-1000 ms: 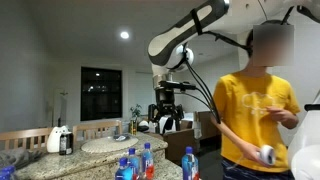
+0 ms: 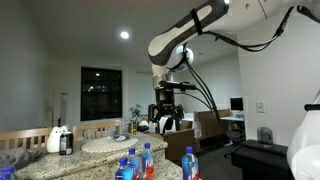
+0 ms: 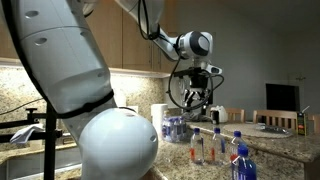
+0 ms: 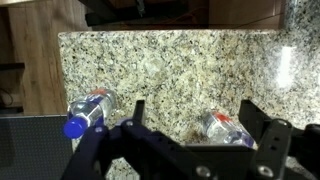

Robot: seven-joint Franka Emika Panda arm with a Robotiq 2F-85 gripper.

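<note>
My gripper is over the speckled counter with its two fingers (image 4: 137, 112) spread wide and nothing between them. Below and to the left in the wrist view lies or stands a clear bottle with a blue cap (image 4: 76, 127). Another bottle (image 4: 222, 127) shows partly behind the right finger. From the second exterior view, the gripper (image 3: 196, 103) hangs above several bottles, among them a red-labelled bottle (image 3: 197, 148) and a blue-capped bottle (image 3: 243, 164). In the first exterior view a blue-capped bottle (image 2: 190, 164) stands at the counter's front.
Several more bottles (image 3: 178, 130) are grouped at the back by the sink (image 3: 62, 160). A round woven mat (image 2: 105, 145) and a dark container (image 2: 66, 142) occupy the far counter. Bare counter (image 4: 180, 65) lies between the two bottles under the gripper.
A person in a yellow shirt at the right has moved off rightward and is out of view now. The arm, gripper and bottles look unchanged.
</note>
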